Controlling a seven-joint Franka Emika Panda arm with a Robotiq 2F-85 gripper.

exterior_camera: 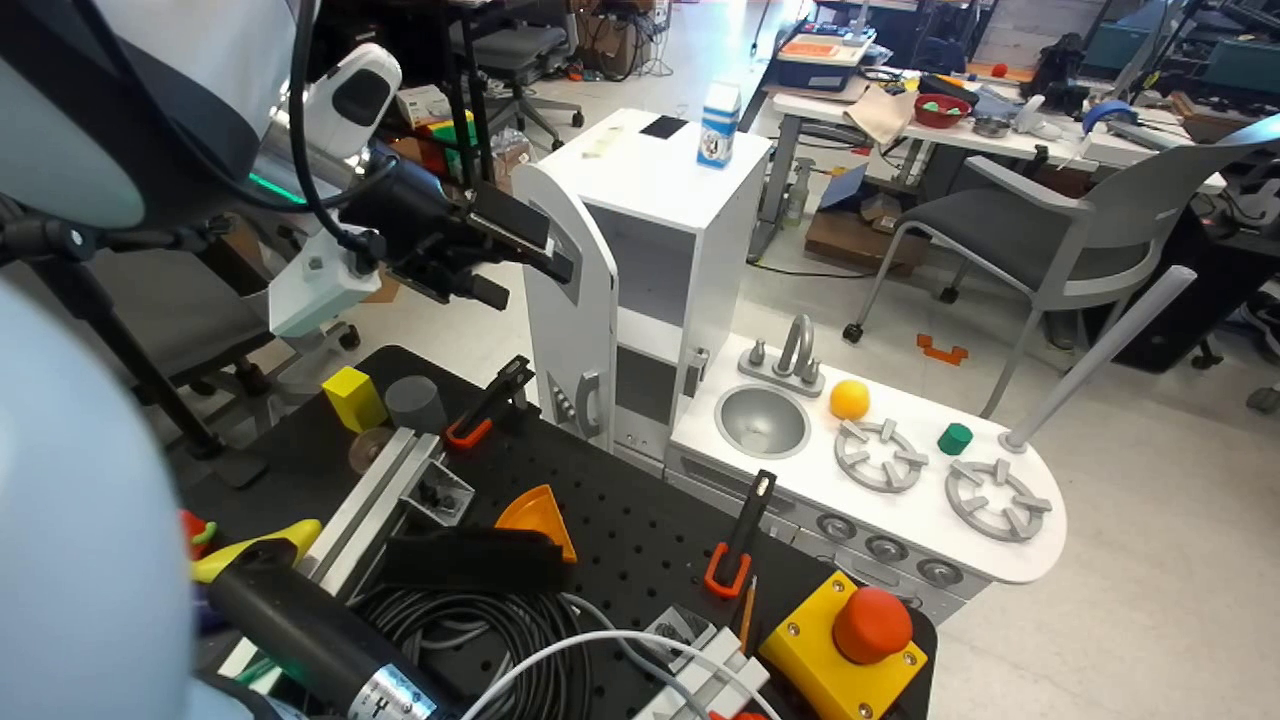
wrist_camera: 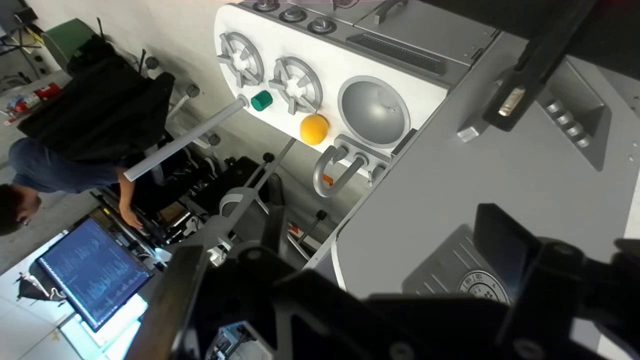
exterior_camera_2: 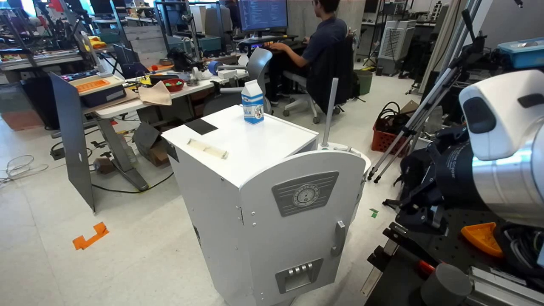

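My gripper (exterior_camera: 525,278) hangs in the air by the toy fridge's white door (exterior_camera: 564,336). In the wrist view its two black fingers (wrist_camera: 505,231) stand wide apart, with no object gripped between them. The door is swung out from the white cabinet (exterior_camera: 732,204), baring its shelves in exterior view 1. Its outer face, with a grey dial panel and a grey handle (exterior_camera_2: 339,238), shows in exterior view 2. Whether a finger touches the door, I cannot tell. A blue and white milk carton (exterior_camera_2: 253,102) stands upright on the cabinet top.
Beside the cabinet, a white counter (exterior_camera: 960,516) holds a sink (exterior_camera: 764,421), an orange (exterior_camera: 849,400), a green cylinder (exterior_camera: 955,439) and two burners. A cluttered black pegboard table (exterior_camera: 624,528) lies in front, with a red button on a yellow box (exterior_camera: 846,648).
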